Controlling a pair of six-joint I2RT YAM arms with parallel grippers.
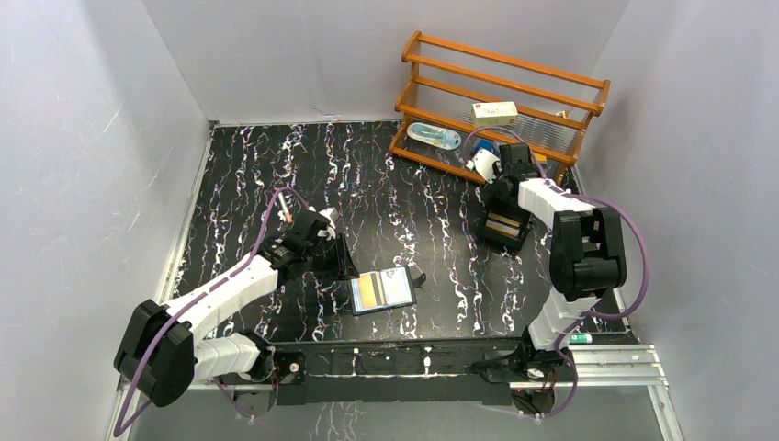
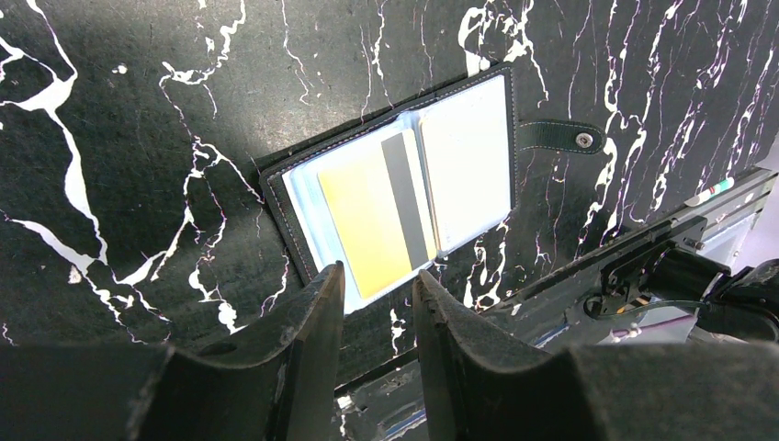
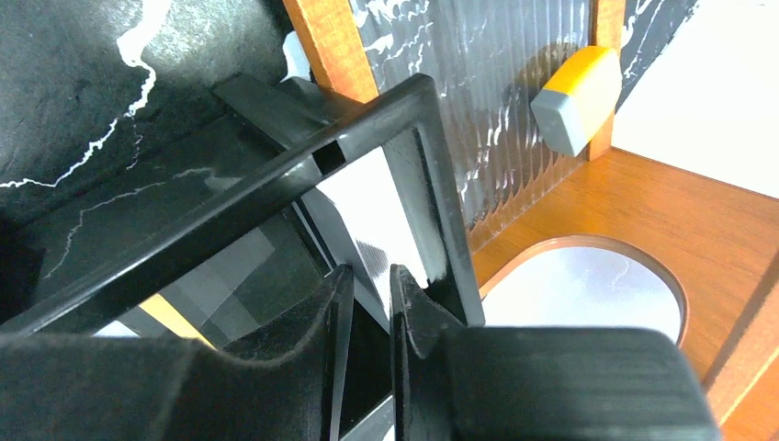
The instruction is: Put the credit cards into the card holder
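An open black card holder (image 2: 468, 165) lies on the marble table with a yellow card (image 2: 367, 220) and pale cards in its sleeves. My left gripper hangs at its back left corner, fingertips apart, nothing between them. At the back right, a black slotted rack (image 1: 503, 234) holds cards. In the right wrist view, my right gripper reaches inside it, fingertips a little apart at a white card (image 3: 363, 211); whether they grip it I cannot tell.
A wooden shelf (image 1: 501, 64) with a box (image 1: 493, 113) and other items stands along the back right, close to my right arm. The table's middle and back left are clear.
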